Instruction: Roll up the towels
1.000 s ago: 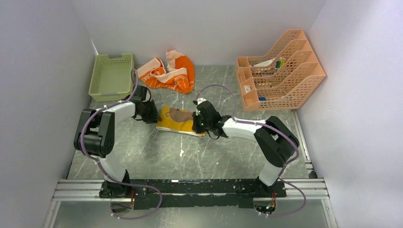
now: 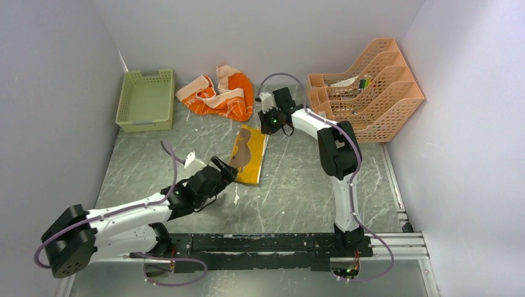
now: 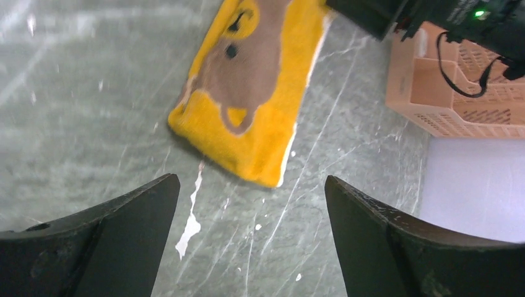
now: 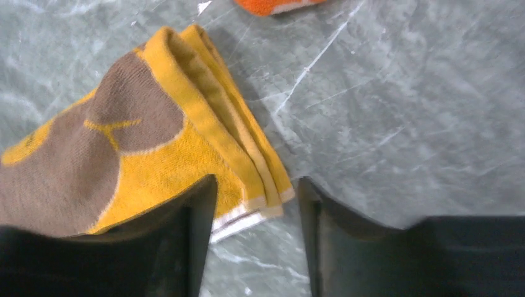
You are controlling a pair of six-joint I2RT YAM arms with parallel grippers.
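Observation:
A folded yellow towel [image 2: 254, 164] with a brown patch lies lengthwise front to back in the middle of the table [image 2: 291, 198]. My left gripper is open over bare table just in front of the towel's near end, nothing between its fingers. My right gripper is part open over a folded corner at the far end; whether it touches the cloth is unclear. An orange-and-white towel [image 2: 232, 105] lies crumpled at the back.
An empty green basket [image 2: 144, 99] stands at the back left, a peach multi-slot organiser [image 2: 377, 111] at the back right. The front and left of the table are clear.
The yellow towel has turned from lying sideways to front-to-back. My left gripper has moved toward the front and right, my right one toward the back.

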